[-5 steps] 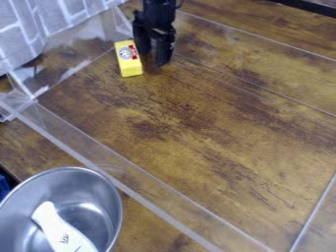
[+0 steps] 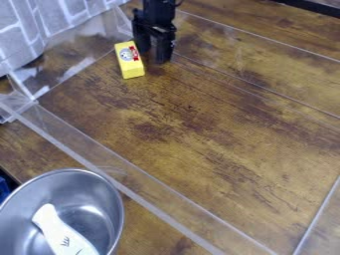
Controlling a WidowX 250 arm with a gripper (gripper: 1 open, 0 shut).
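Observation:
The black gripper [image 2: 153, 45] reaches down at the top of the camera view, just right of a small yellow box [image 2: 129, 62] with a red and white label, which lies on the wooden surface. The gripper is open. Its fingers are dark and small, and whether they touch the box or the surface is hard to tell.
A steel bowl [image 2: 99, 209] with a white-handled object [image 2: 64, 231] in it sits at the lower left. Clear plastic edging frames the wooden surface, with a grey patterned item [image 2: 34, 25] at the upper left. The middle and right of the surface are clear.

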